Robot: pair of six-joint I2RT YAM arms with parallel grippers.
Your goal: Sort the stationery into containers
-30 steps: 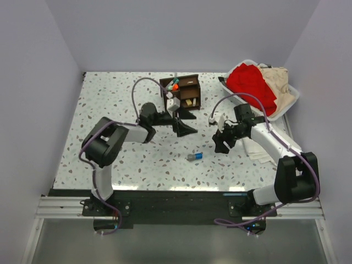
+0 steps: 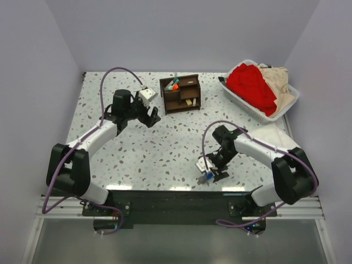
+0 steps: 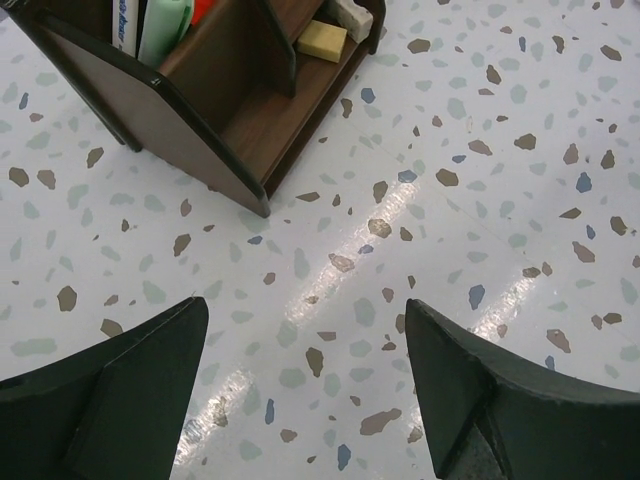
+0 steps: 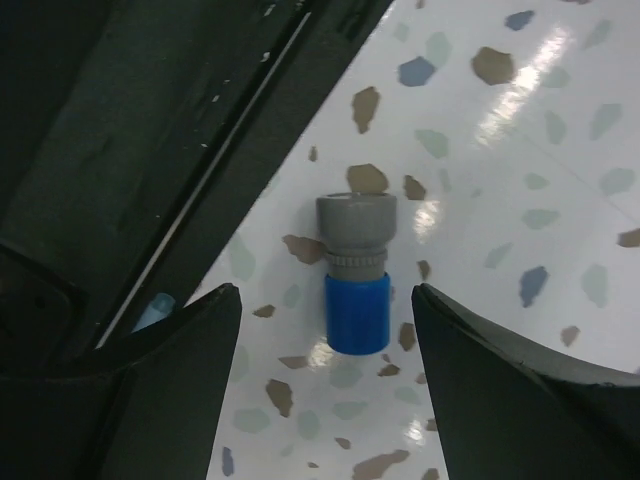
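Observation:
A grey-and-blue cylinder (image 4: pixel 358 275) lies on the speckled table near its front edge, its blue end towards my right gripper (image 2: pixel 213 175). In the right wrist view the cylinder shows between that gripper's open fingers, with a gap on each side. My left gripper (image 2: pixel 153 116) stands open and empty over bare table, in front of the brown wooden organizer (image 2: pixel 172 96). In the organizer are a green tube (image 3: pixel 165 30), a white tube (image 3: pixel 126 25), an orange item (image 2: pixel 175 87) and a small yellow block (image 3: pixel 321 41).
At the back right stands a white basket (image 2: pixel 242 103) with a red cloth (image 2: pixel 250 88) and a beige cloth (image 2: pixel 276 80). A light-blue item (image 4: pixel 155 310) lies at the dark front edge. The table's left and middle are clear.
The cylinder has shifted towards the front edge and slightly right. My right gripper has come forward to it. The left arm has swung left and back from the middle.

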